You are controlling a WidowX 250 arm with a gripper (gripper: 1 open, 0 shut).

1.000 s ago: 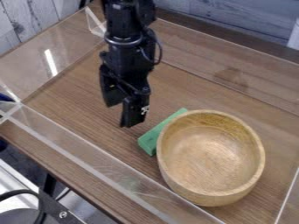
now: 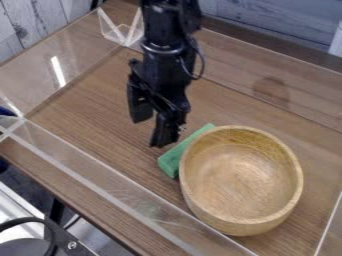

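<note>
The black robot arm hangs from the top centre, its gripper (image 2: 167, 124) over the wooden surface, just above and left of a green object (image 2: 181, 150). The gripper's fingers are dark and open, with nothing visible between them. The green object lies flat against the left side of a large, empty tan bowl (image 2: 241, 190), which partly covers it.
A clear wire or plastic piece (image 2: 120, 25) stands at the top left. Transparent edging runs along the left and front of the wooden table (image 2: 80, 110). Black cables lie at the bottom left. The surface right of the arm is clear.
The arm and gripper have shifted slightly to the right, toward the green object. The bowl and green object look unmoved.
</note>
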